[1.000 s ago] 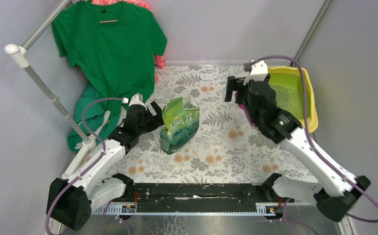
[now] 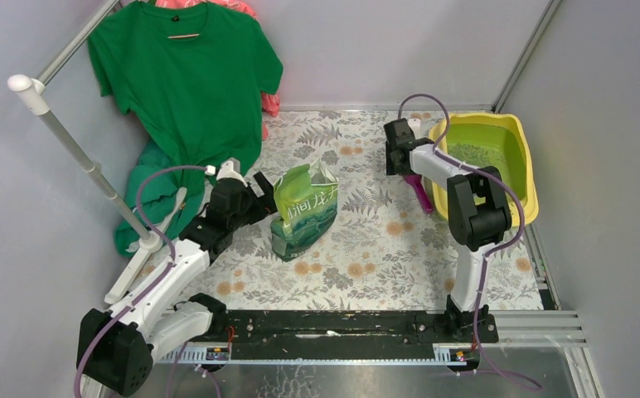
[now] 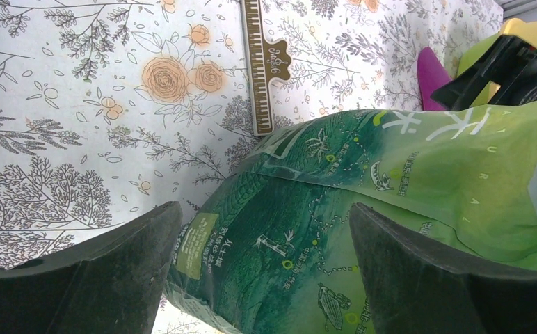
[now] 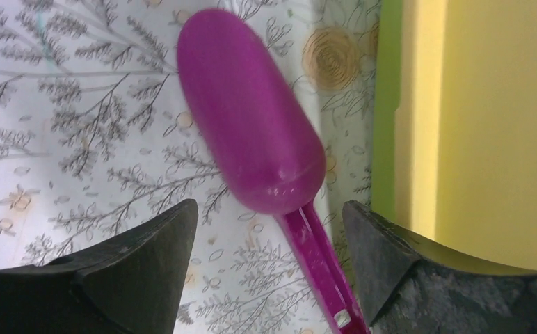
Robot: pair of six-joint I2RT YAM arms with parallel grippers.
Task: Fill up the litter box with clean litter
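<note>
A green litter bag (image 2: 304, 220) stands on the patterned table, its top edge loose. Beside its upper left is my left gripper (image 2: 269, 196), open; in the left wrist view the bag (image 3: 286, 229) fills the space beyond the parted fingers. The yellow-rimmed litter box (image 2: 527, 166) is at the right, with some green litter (image 2: 476, 154) on its floor. Along the box's left side lies a purple scoop (image 4: 252, 118). Its handle (image 4: 319, 257) runs between the spread fingers of my open right gripper, without visible contact. My right arm hides part of the box.
A green T-shirt (image 2: 188, 75) hangs at the back left on a white stand (image 2: 76, 149). The table is clear between bag and scoop except for a small brown ruler. The box's side wall (image 4: 419, 139) is close to my right gripper's right finger.
The right arm has come down and folded inward, bringing its gripper lower over the scoop beside the box. The left arm and the bag have stayed in place.
</note>
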